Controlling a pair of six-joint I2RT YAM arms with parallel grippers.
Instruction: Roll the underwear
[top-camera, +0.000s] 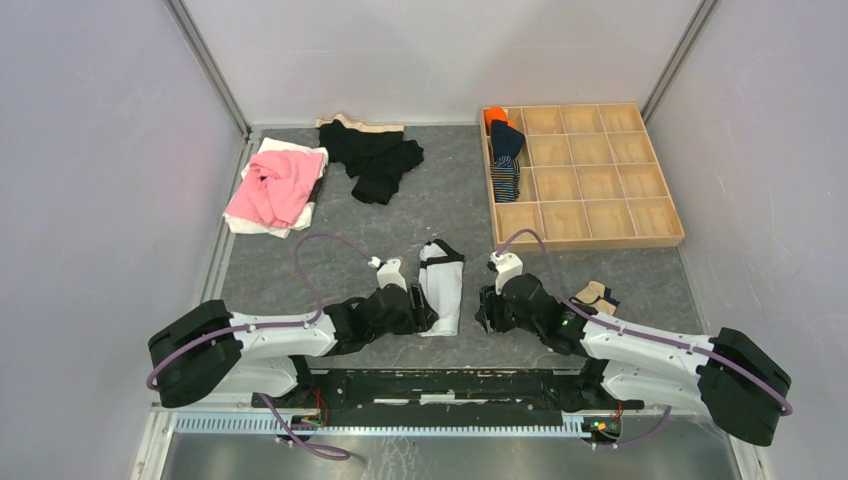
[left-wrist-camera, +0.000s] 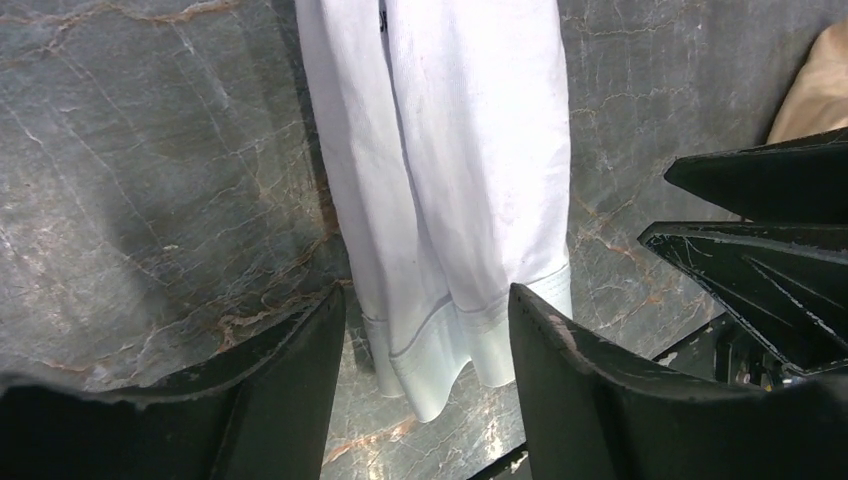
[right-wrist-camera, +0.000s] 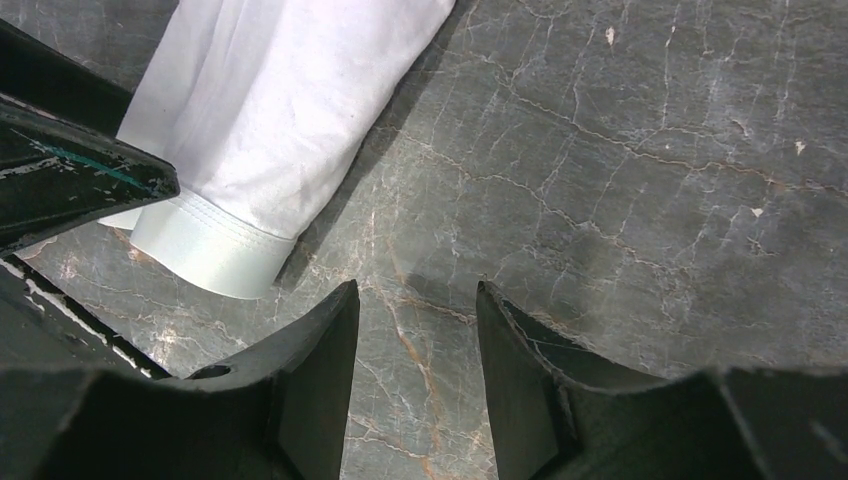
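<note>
The white underwear (top-camera: 441, 296) lies folded into a narrow strip at the table's middle, black trim at its far end. In the left wrist view its near hem (left-wrist-camera: 468, 330) shows loose folds. My left gripper is part open over that near end, one fingertip just left of the cloth and the other over it, not closed on it. To the right of the strip, my right gripper stands part open above bare table. Its fingers (left-wrist-camera: 745, 255) also show at the right of the left wrist view.
A divided wooden box (top-camera: 590, 175) with rolled items in its left column stands at the back right. Black clothing (top-camera: 370, 160) and a pink and white pile (top-camera: 275, 190) lie at the back left. Beige cloth (top-camera: 596, 296) sits near the right arm.
</note>
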